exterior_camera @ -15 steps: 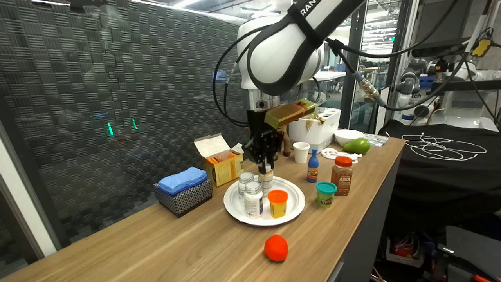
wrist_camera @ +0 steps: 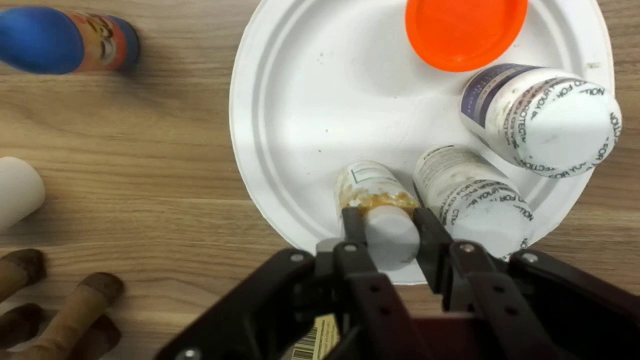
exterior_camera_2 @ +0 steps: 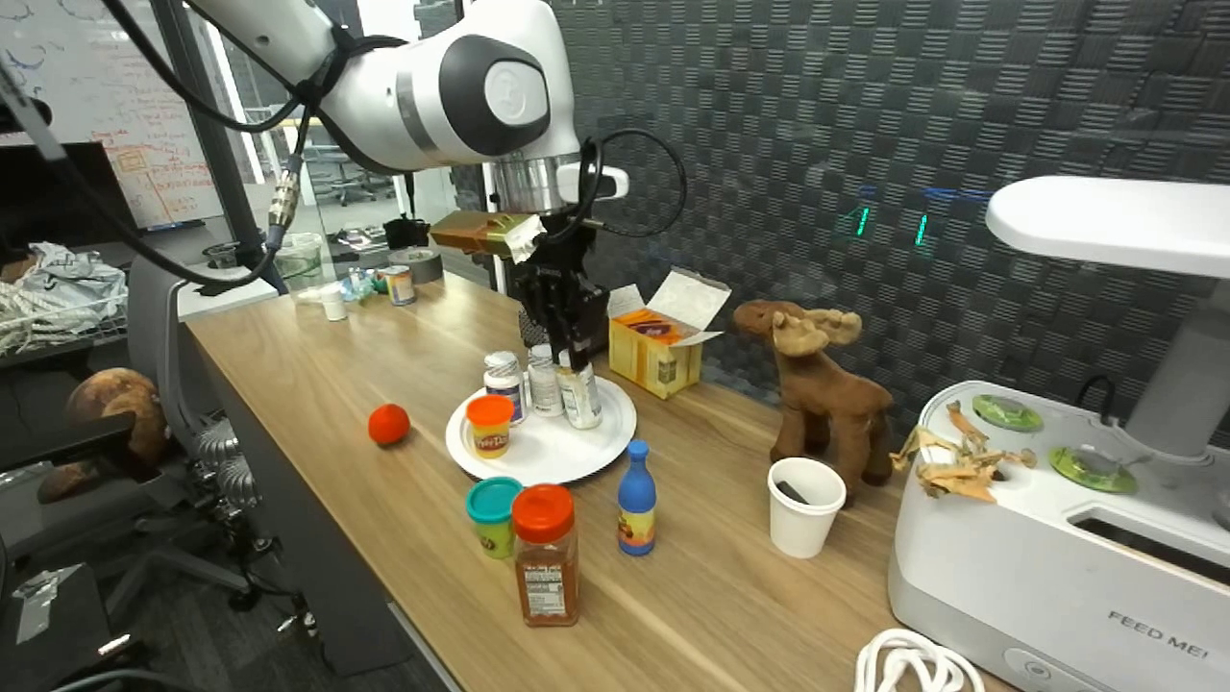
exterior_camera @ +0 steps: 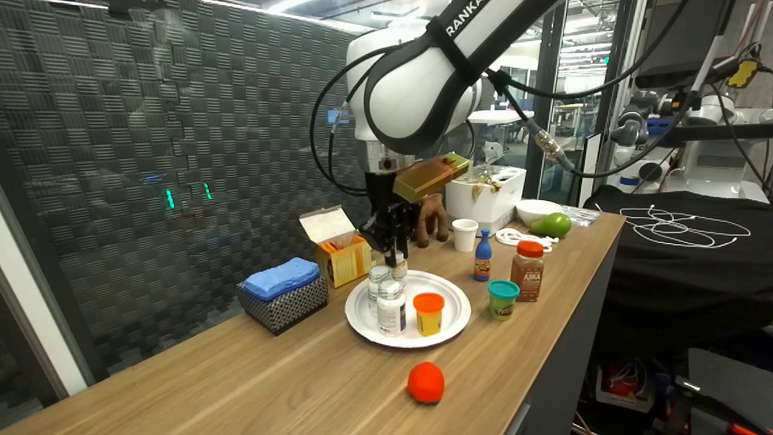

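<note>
My gripper points down over the plate, shut on a small white-capped bottle [wrist_camera: 367, 180]; a finger lies on either side of the cap. The exterior view 2 has this bottle [exterior_camera_2: 581, 398] slightly tilted at the white plate's [exterior_camera_2: 605, 450] far side; whether its base touches the plate I cannot tell. Right beside it stands a second white bottle [wrist_camera: 459, 171], close to one finger [wrist_camera: 430, 225]. A third, wider white bottle [exterior_camera: 392, 313] and a yellow tub with an orange lid [exterior_camera: 428, 318] are also on the plate.
Near the plate are a teal-lidded tub [exterior_camera: 503, 298], a red-capped spice jar [exterior_camera: 527, 272] and a blue bottle [exterior_camera: 482, 257]. An open yellow box [exterior_camera: 346, 260] stands behind. A red ball [exterior_camera: 426, 383] lies in front, with clear table to its left.
In exterior view 1, my gripper has shifted left and slightly back with the small bottle, bringing it closer to the second white bottle. The other objects have stayed put.
</note>
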